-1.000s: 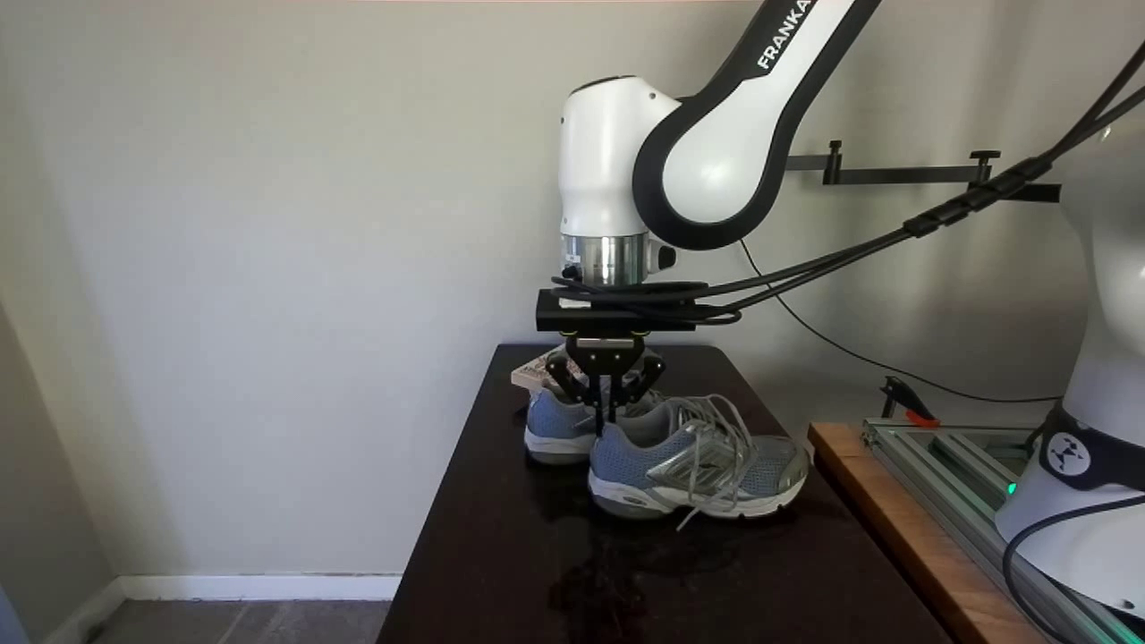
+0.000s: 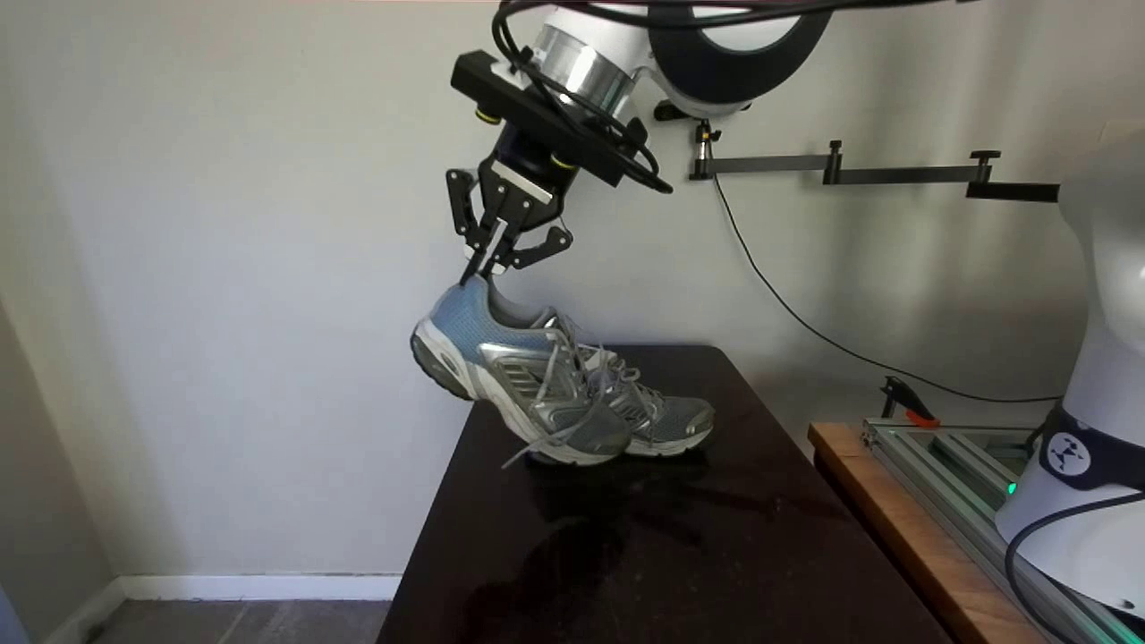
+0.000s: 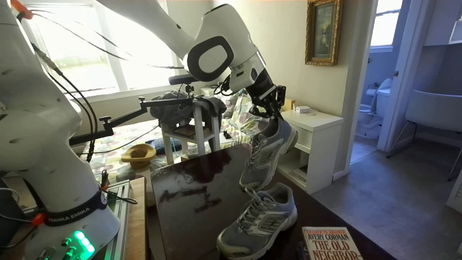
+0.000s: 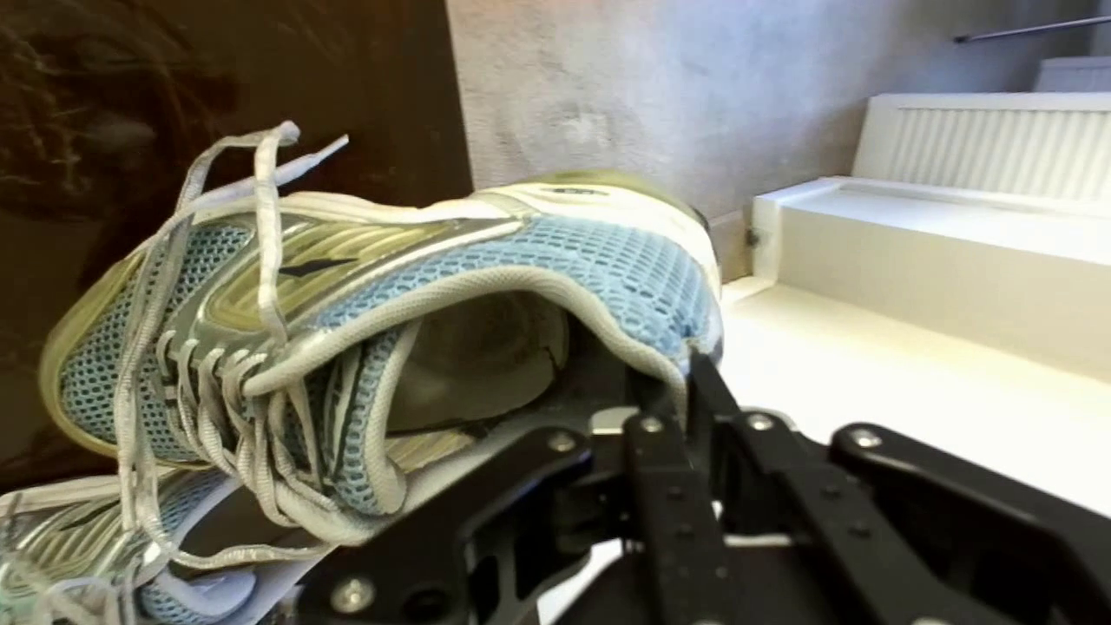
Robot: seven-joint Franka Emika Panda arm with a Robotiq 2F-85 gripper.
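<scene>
A blue and silver running shoe hangs toe-down, tilted, from my gripper, which is shut on its heel collar. In the wrist view the held shoe stretches to the left, its laces loose, and the black fingers pinch the back of the collar. Its matching shoe stands flat on the dark table. In exterior view 2 the held shoe is above the table, behind the standing one. Whether its toe touches the tabletop is hard to tell.
A paperback book lies beside the standing shoe near the table's edge. Past that edge stands a white shelf unit. The table's near part in exterior view 1 is bare. A wooden bench carries the robot base.
The gripper has risen and moved left in exterior view 1, tilting as it went. The shoe has come along, its heel lifted off the table and out past the table's left edge.
</scene>
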